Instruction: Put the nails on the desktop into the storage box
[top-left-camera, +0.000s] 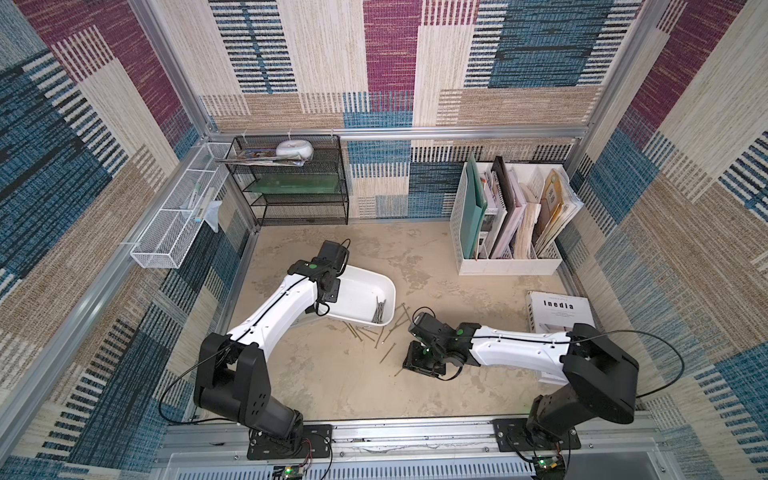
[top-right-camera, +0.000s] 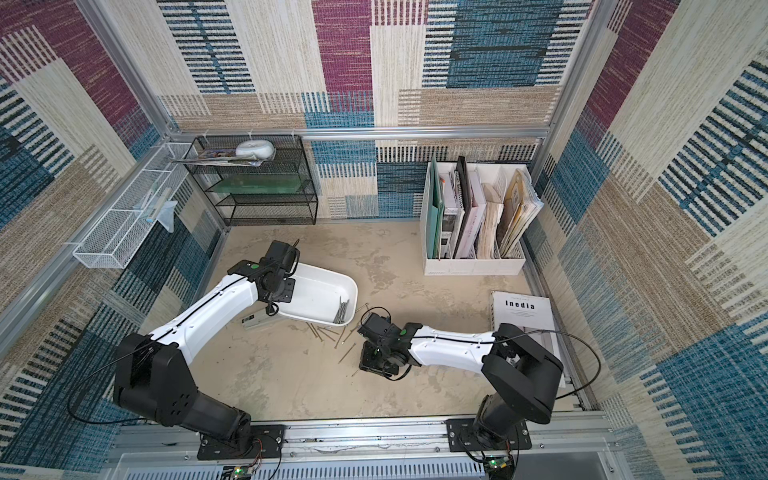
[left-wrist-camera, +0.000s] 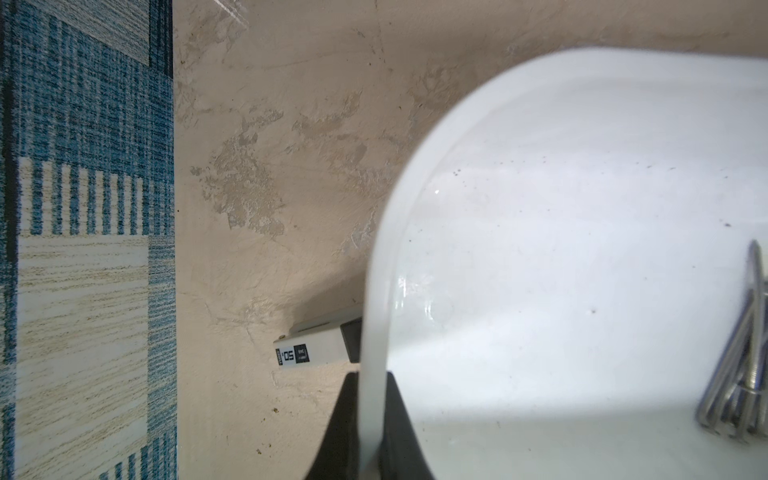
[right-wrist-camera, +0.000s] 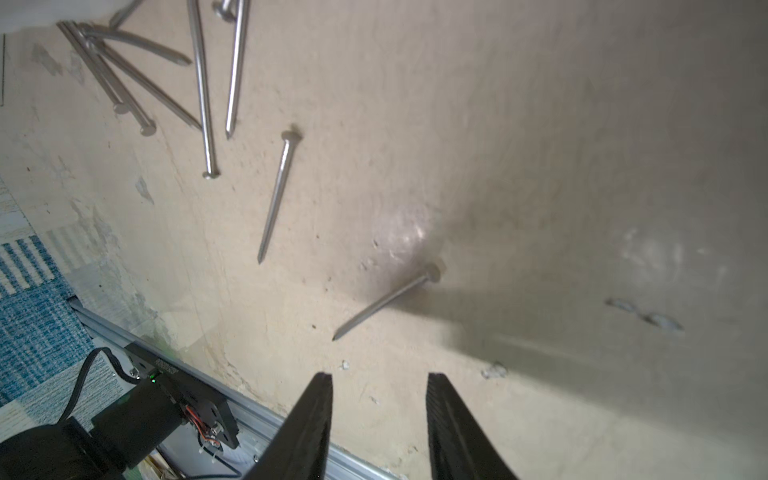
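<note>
The white storage box (top-left-camera: 361, 277) stands on the desk, with several nails (left-wrist-camera: 744, 352) lying in its right end. My left gripper is shut on the box's left rim. In the right wrist view, my right gripper is open and empty above the desk. One loose nail (right-wrist-camera: 384, 305) lies just beyond its fingertips, slanted with its head at the upper right. Another nail (right-wrist-camera: 276, 196) lies farther off to the left. Several more nails (right-wrist-camera: 202, 88) are spread beside the box, some overlapping.
A grey-white stapler (left-wrist-camera: 316, 342) lies by the box's left end. White magazine holders (top-left-camera: 508, 266) stand at the back right, with a book box (top-left-camera: 560, 308) in front of them. A black wire rack (top-left-camera: 296, 214) is at the back left. The desk's back middle is clear.
</note>
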